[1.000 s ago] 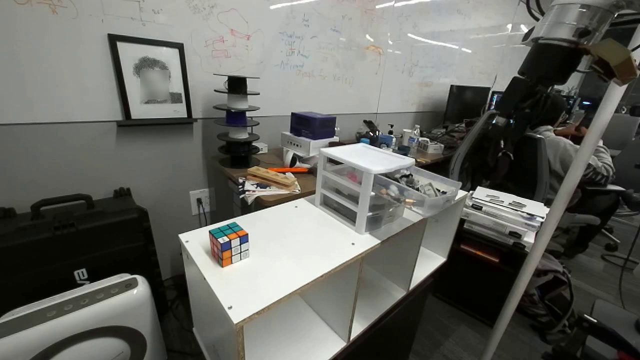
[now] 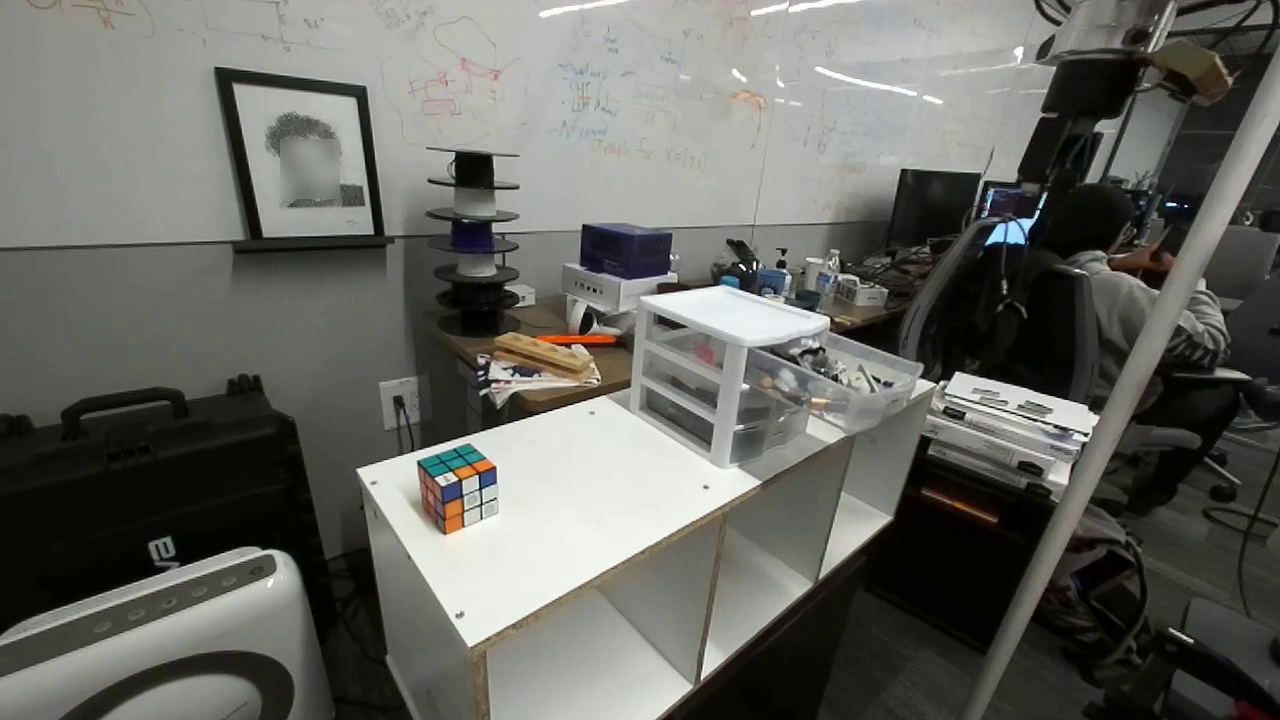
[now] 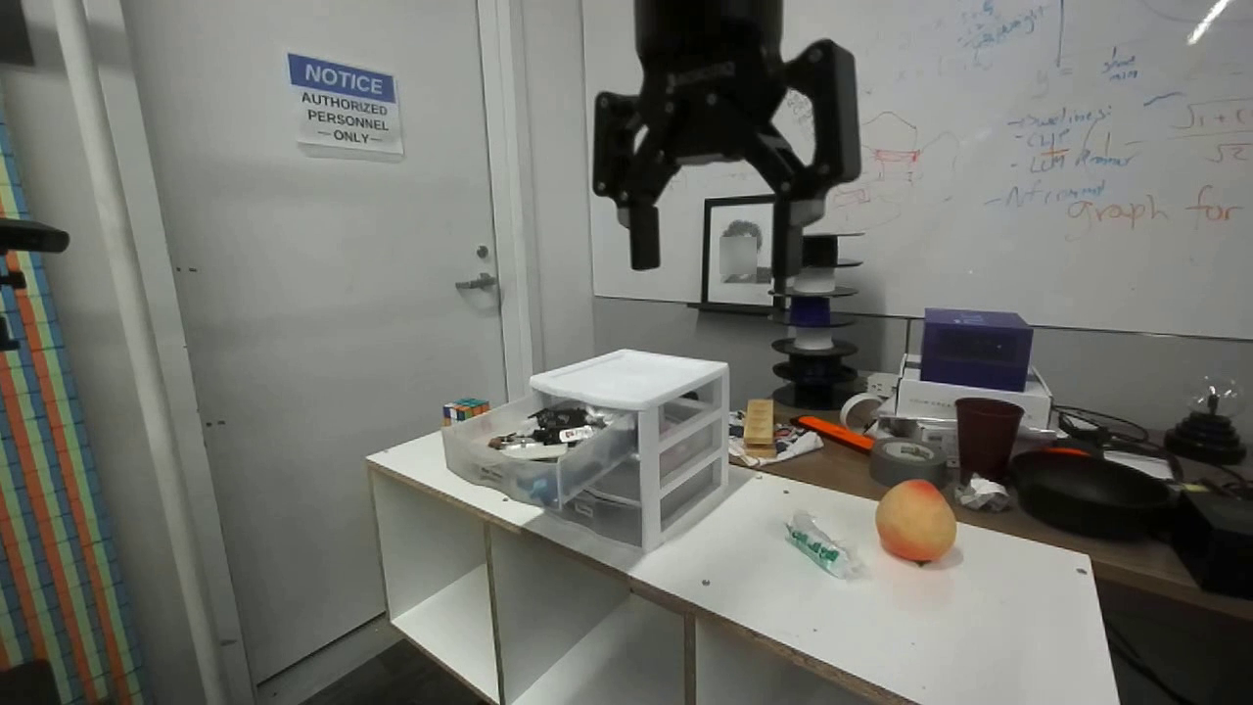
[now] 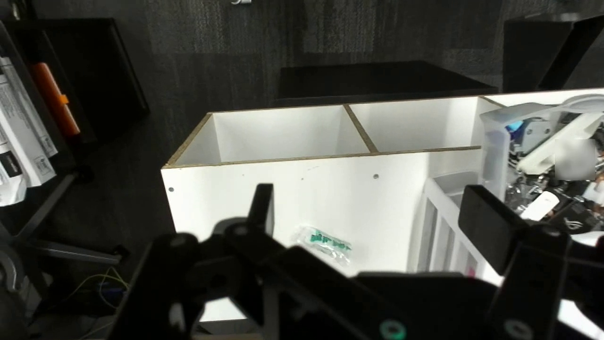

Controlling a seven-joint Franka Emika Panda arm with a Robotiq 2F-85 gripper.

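High above the white shelf unit, my gripper stands open, with only air between its fingers. A white drawer box sits on the shelf top, its upper clear drawer pulled out and full of small parts. On one side of it lie a clear packet with green print and a peach-coloured fruit. A Rubik's cube rests on the other side. Looking down in the wrist view, the packet shows between and beyond my fingers; the fruit is not seen there.
Behind the shelf runs a desk with a black pan, a dark red cup, grey tape and a stack of spools. A white pole stands at the right in the first exterior view. Much of the shelf top is bare.
In the first exterior view the arm and gripper have risen and shifted slightly. The cube and the drawer box stay where they were.
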